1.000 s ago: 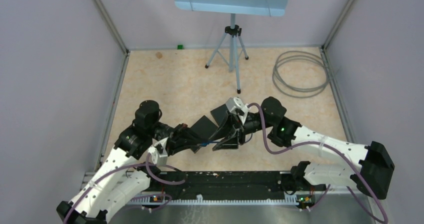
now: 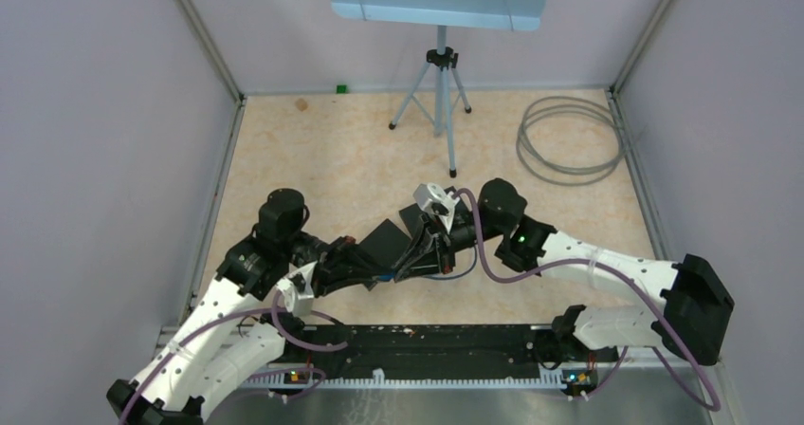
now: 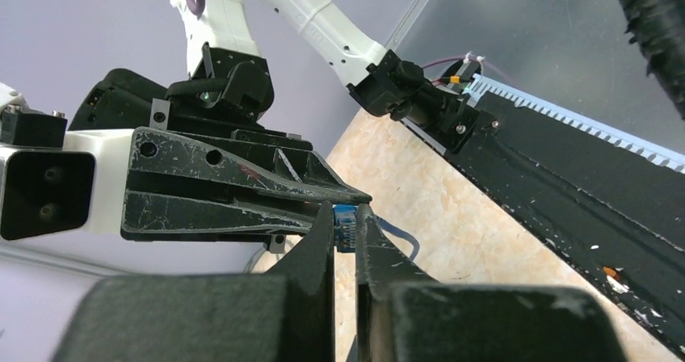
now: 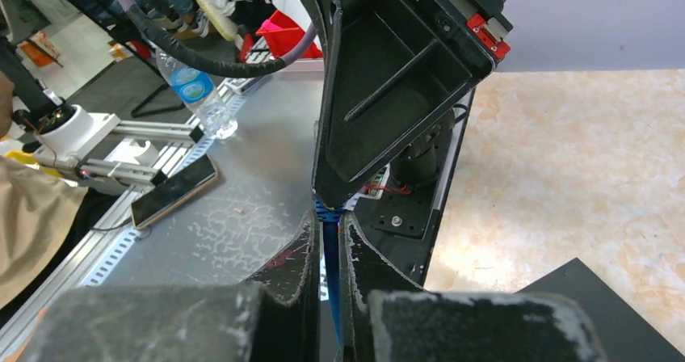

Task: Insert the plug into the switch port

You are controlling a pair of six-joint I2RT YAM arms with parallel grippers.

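Where the two arms meet in the top view, a small blue plug (image 2: 384, 277) sits at the tips of my left gripper (image 2: 379, 276), which is shut on it. Its ribbed blue body (image 3: 345, 226) shows between the left fingers in the left wrist view. From the other side, my right gripper is shut on the plug's blue cable (image 4: 331, 269), just behind the ribbed part. The two grippers' tips are nearly touching. The plug's front end is hidden by the left fingers. No switch port can be made out in these views.
Flat black panels (image 2: 382, 242) lie on the marbled table under the grippers. A light blue stand (image 2: 443, 93) rises at the back, and a coiled grey cable (image 2: 569, 136) lies at the back right. The table's left back is mostly clear.
My right gripper has moved left toward the left gripper, and its fingers have gone from open around the blue cable to shut on it. The left arm has barely moved.
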